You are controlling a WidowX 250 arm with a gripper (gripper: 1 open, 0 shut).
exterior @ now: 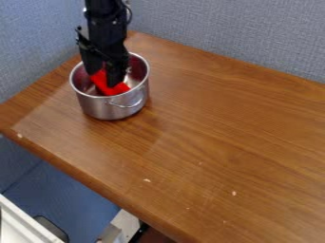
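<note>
A steel pot (pixel 117 105) with a wire handle stands on the wooden table near its left corner. A red object (pixel 113 88) lies inside the pot. My black gripper (pixel 106 73) reaches down into the pot over the red object, its lower part partly hiding it. Whether the fingers are apart or closed around the red object cannot be made out.
The wooden table (pixel 222 133) is bare to the right and front of the pot. Grey-blue padded walls rise behind and to the left. Some white and dark items sit below the table at the lower left.
</note>
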